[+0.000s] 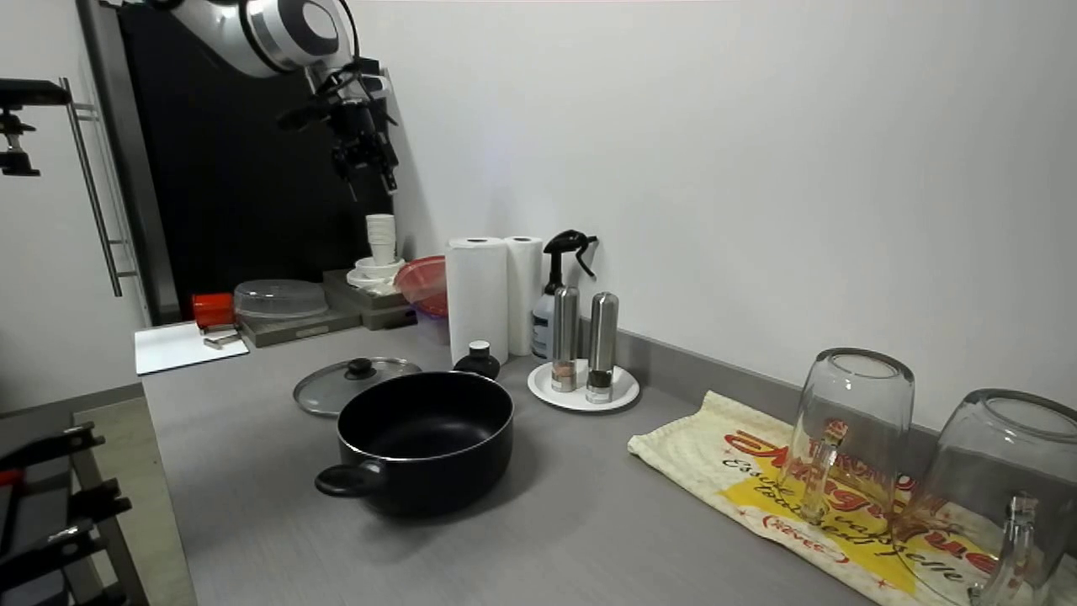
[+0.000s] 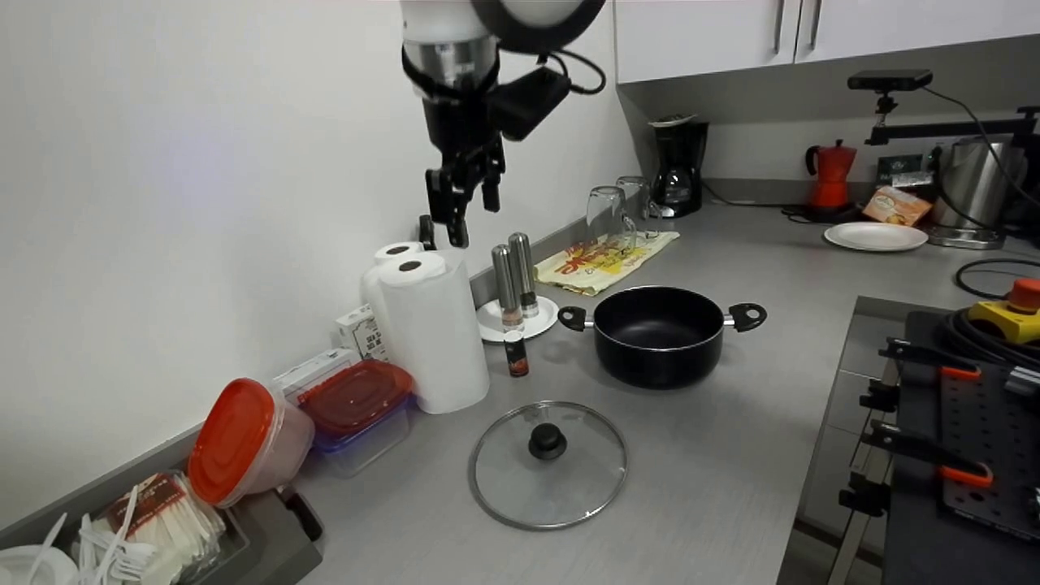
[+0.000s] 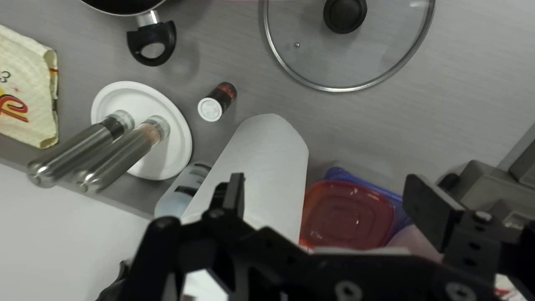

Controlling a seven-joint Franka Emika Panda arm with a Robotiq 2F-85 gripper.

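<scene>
My gripper is open and empty, high above the counter near the wall. Below it in the wrist view are a white paper towel roll (image 3: 271, 165) and a red-lidded container (image 3: 346, 215). In the second exterior view, the black pot (image 2: 658, 341) stands uncovered and empty on the counter. Its glass lid (image 2: 548, 487) lies flat beside it, black knob up. A small spice jar (image 2: 516, 353) stands between the pot and the towel rolls. Two metal grinders (image 1: 583, 338) stand on a white plate (image 1: 616, 399).
A spray bottle (image 1: 545, 318) stands against the wall by the rolls. Two glass mugs (image 1: 853, 404) rest upside down on a printed cloth (image 1: 676, 444). An open box of plastic cutlery (image 2: 234, 541) sits at the near left. The counter in front of the lid is bare.
</scene>
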